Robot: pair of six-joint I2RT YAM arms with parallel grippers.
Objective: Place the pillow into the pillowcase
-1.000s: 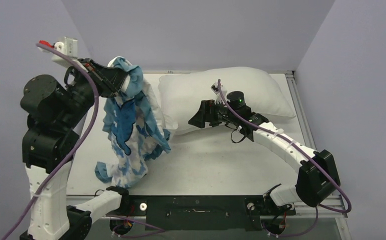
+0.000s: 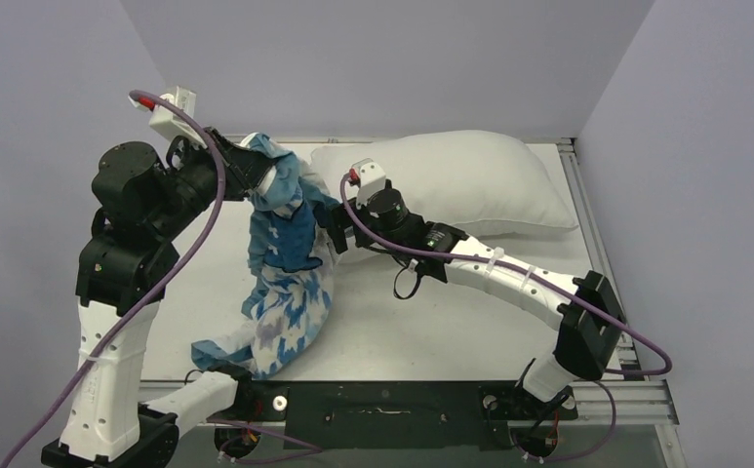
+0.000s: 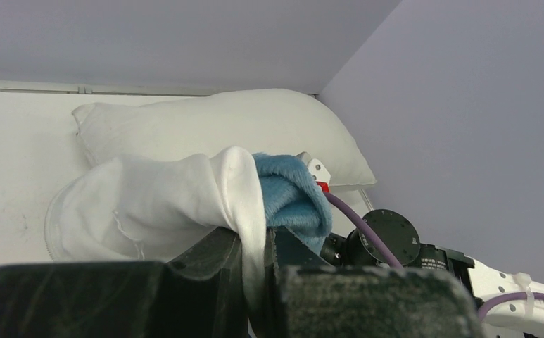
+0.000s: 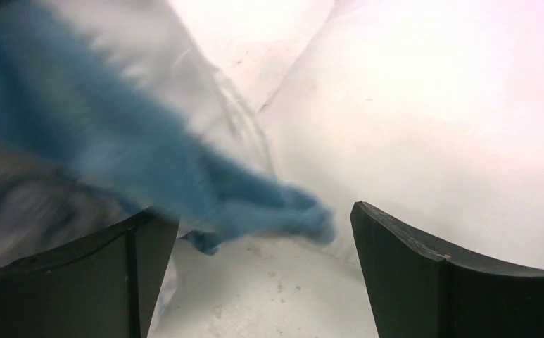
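The blue and white pillowcase (image 2: 290, 302) hangs from my left gripper (image 2: 251, 171), which is high at the left; its lower end rests on the table. In the left wrist view my left gripper is shut on its white and blue fabric. My right gripper (image 2: 341, 226) stands open at the pillowcase's right side; in the right wrist view a blurred blue edge (image 4: 255, 208) reaches between its open fingers. The plump white pillow (image 2: 460, 175) lies at the back of the table, behind my right gripper.
The white table (image 2: 421, 341) is bare at the front right and far left. Walls (image 2: 685, 214) close in the back and both sides. A metal rail runs along the table's right edge.
My left gripper has moved right with the pillowcase. My right gripper has moved left from in front of the pillow to the pillowcase's side.
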